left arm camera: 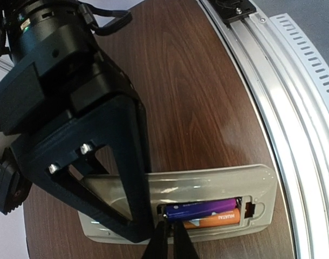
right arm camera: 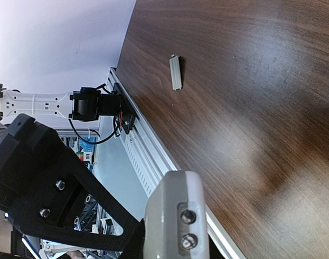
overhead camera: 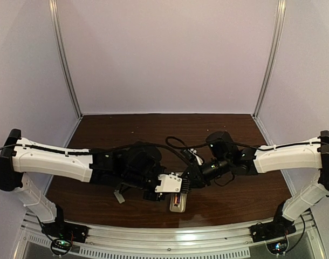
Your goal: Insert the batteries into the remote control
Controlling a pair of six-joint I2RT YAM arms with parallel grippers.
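Note:
The remote is held off to the middle front, its open compartment showing two batteries, a purple one and an orange one, lying side by side in the left wrist view. My right gripper is shut on the remote, whose end fills the bottom of the right wrist view. My left gripper is shut at the compartment, fingertips at the purple battery's end; exactly what is between them is hidden.
The small grey battery cover lies on the wooden table at the left. The metal rail runs along the front edge; the back of the table is clear.

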